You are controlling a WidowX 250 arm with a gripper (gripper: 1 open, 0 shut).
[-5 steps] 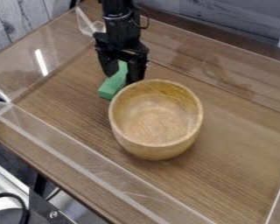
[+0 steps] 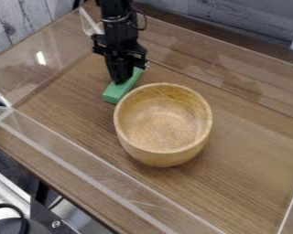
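The black gripper (image 2: 118,71) hangs at the top centre, its tip at the upper end of a green block (image 2: 122,89) that lies on the wooden table. Whether it holds the block cannot be made out. A large tan round bowl (image 2: 163,123) stands just below and to the right of the block.
Bare wooden table (image 2: 234,183) surrounds the bowl, with free room to the left and right. Dark cables (image 2: 8,212) lie at the lower left corner. A pale, see-through object is partly visible behind the arm at the top left.
The gripper has moved a little to the left and narrowed in outline over the block. The block and bowl look almost unmoved.
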